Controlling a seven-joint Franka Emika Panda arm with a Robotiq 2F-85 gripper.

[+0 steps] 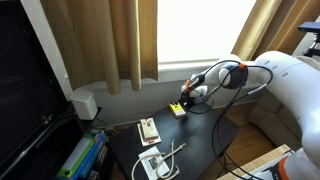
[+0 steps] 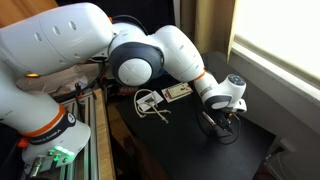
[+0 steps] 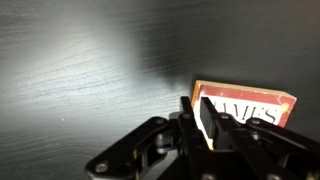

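Note:
A book [image 3: 250, 105] with a red-edged, pale cover and large lettering lies at the lower right of the wrist view. My gripper is at its left edge, its narrow fingers closed with that edge between them. In exterior view 1 the same book [image 1: 177, 109] shows yellow and white on the dark table, just left of the gripper [image 1: 186, 102]. The arm hides the book in exterior view 2, and the fingertips are too small there to make out.
A second pale book [image 1: 148, 131] lies farther left on the dark table [image 1: 200, 140]. Near it are a white box-like device [image 1: 155, 165] and a loose white cable [image 1: 174, 158]. A black cable loops by the arm. Bare tabletop surrounds the gripped book.

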